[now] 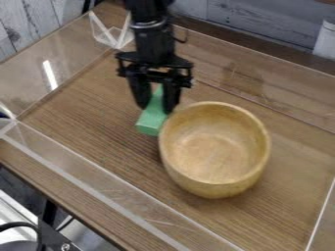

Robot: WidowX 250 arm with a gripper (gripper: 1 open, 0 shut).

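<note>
The black gripper (153,83) hangs over the middle of the wooden table, blurred, at the upper left of a wooden bowl. A green object (153,117) is just below the gripper, between its fingers or under them; I cannot tell whether it is held. The round bowl (214,147) stands right of centre, touching or very close to the green object.
The wooden table (78,157) is clear at the left and far right. Clear edging runs along its left and lower sides. A white object (324,39) is at the back right, with a grey wooden wall behind.
</note>
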